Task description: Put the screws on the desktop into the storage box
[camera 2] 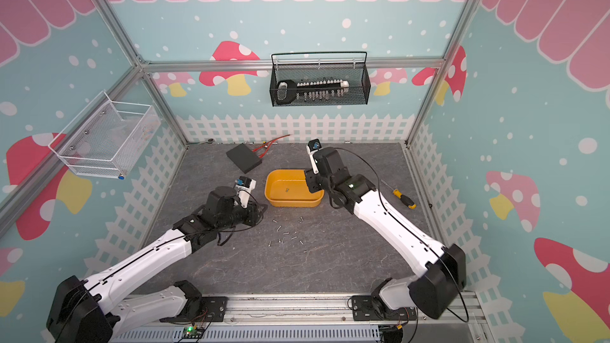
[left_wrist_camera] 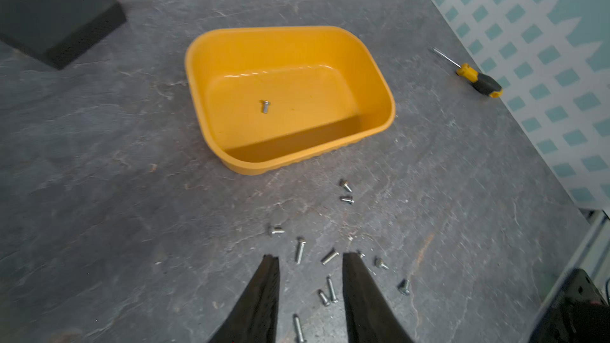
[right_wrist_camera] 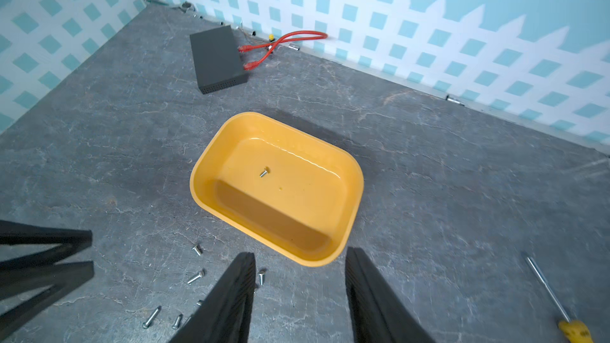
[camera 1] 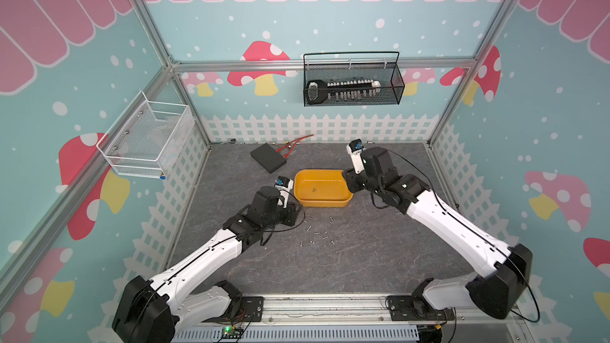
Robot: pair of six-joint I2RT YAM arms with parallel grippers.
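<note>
A yellow storage box (left_wrist_camera: 298,101) holds a small screw (left_wrist_camera: 266,106). Several loose silver screws (left_wrist_camera: 300,251) lie on the grey desktop (camera 2: 279,266) in front of it. My left gripper hangs above these screws, left of the box's front, fingers apart with nothing between them. My right gripper is raised over the right side of the box's front area, its fingers apart and empty. In the right wrist view, the dark fingers of the left gripper show at the left edge.
A dark flat block (right_wrist_camera: 216,57) with red cables (right_wrist_camera: 286,39) lies behind the box on the left. A screwdriver (camera 2: 404,198) lies at the right. A white basket (camera 1: 146,139) and black basket (camera 1: 352,82) hang on the walls.
</note>
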